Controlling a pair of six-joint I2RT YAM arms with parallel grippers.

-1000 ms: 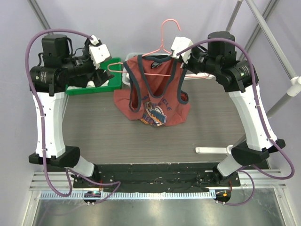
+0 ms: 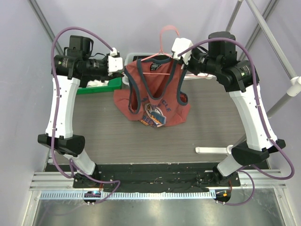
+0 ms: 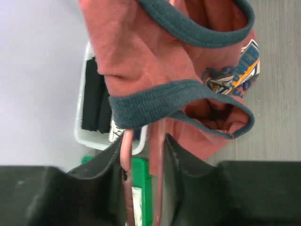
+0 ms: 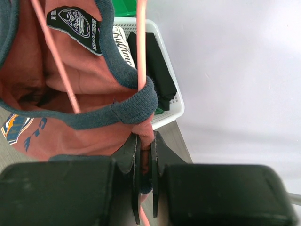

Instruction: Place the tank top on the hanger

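The red tank top [image 2: 155, 94] with dark trim hangs over the table, its straps over the pink hanger [image 2: 161, 37]. In the top view my left gripper [image 2: 123, 73] is at the hanger's left end, beside the left strap. The left wrist view shows its fingers [image 3: 176, 155] apart, with both bars of the hanger [image 3: 126, 153] between them, just below the strap's trim. My right gripper is shut on the cloth of the right strap, under the trim [image 4: 138, 106]. The hanger's right end passes behind the fingers, partly hidden.
Behind the shirt stands a white basket [image 4: 176, 108] with dark folded cloth. A green tray [image 2: 101, 88] lies at the back left. A white pole [image 2: 270, 35] slants along the right side, and a white bar [image 2: 211, 150] lies front right. The table's front is otherwise clear.
My left gripper has moved right, from beyond the hanger's left end to around it. The hanger's hook has tipped lower. The right gripper and the shirt have barely moved.
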